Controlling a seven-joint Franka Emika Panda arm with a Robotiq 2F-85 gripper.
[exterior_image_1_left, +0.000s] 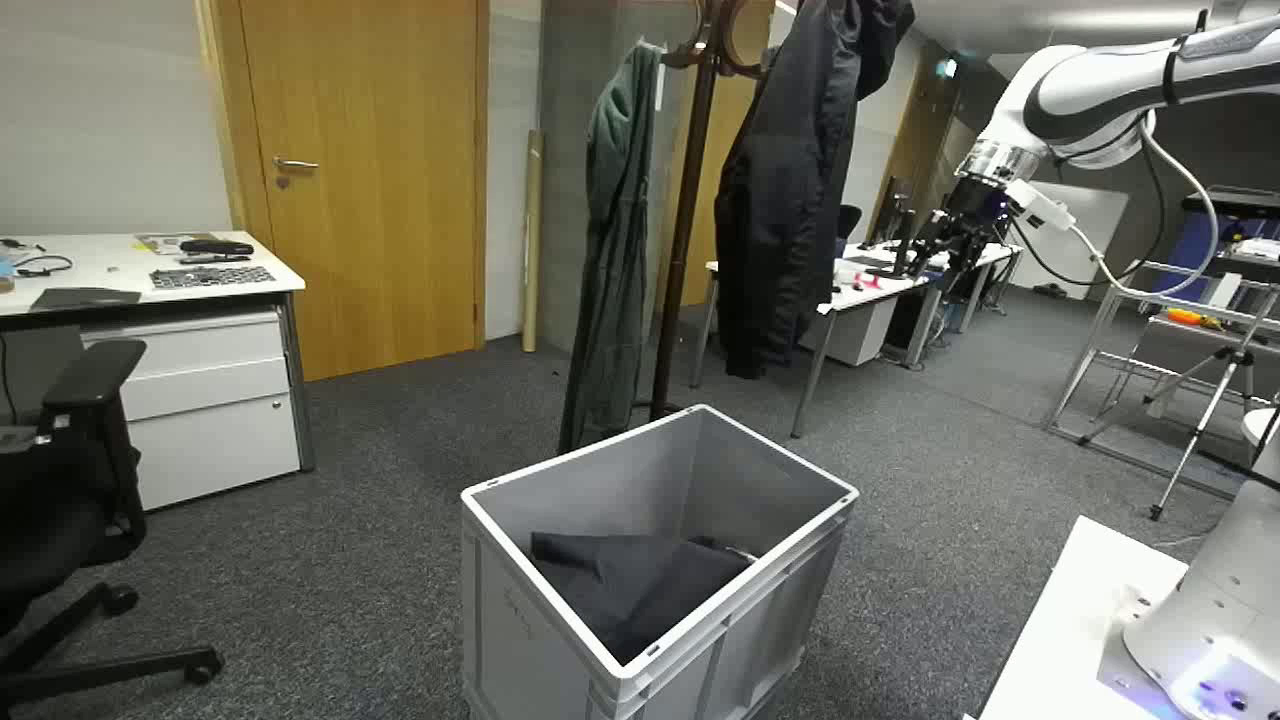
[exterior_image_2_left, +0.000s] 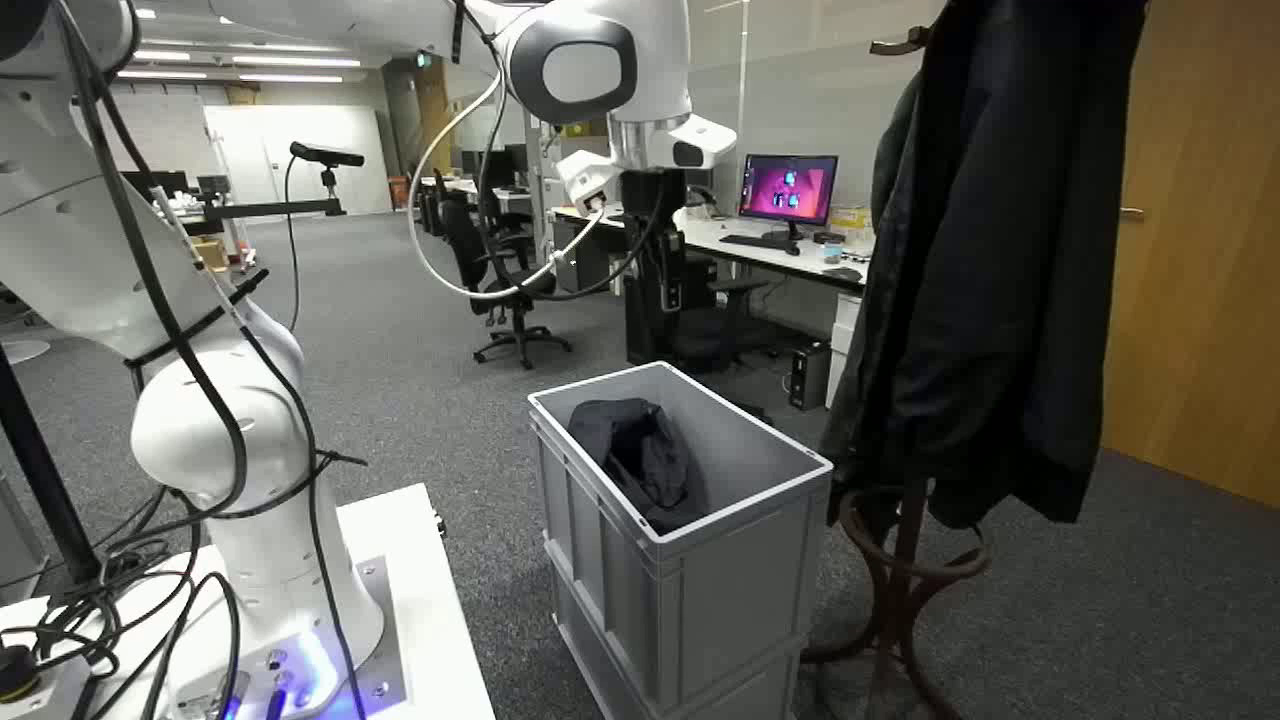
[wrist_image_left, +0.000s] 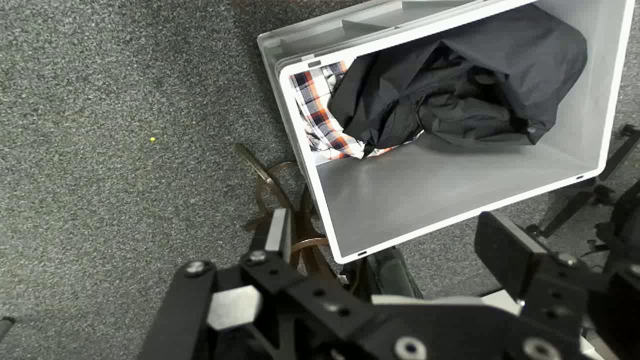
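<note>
In the wrist view my gripper is wide open, with empty space between its fingers. Below it stands a deep grey crate with a pale rim. Crumpled dark cloth lies inside, beside and partly over a plaid cloth in white, orange and black. A dark jacket and a green garment hang from a brown coat stand behind the crate. In exterior view 2 the arm holds the gripper above and beyond the crate, clear of the cloth.
White desks stand along the walls, one with a monitor. An office chair is at the left in exterior view 1. The robot's base sits on a white table. Open carpet surrounds the crate on several sides.
</note>
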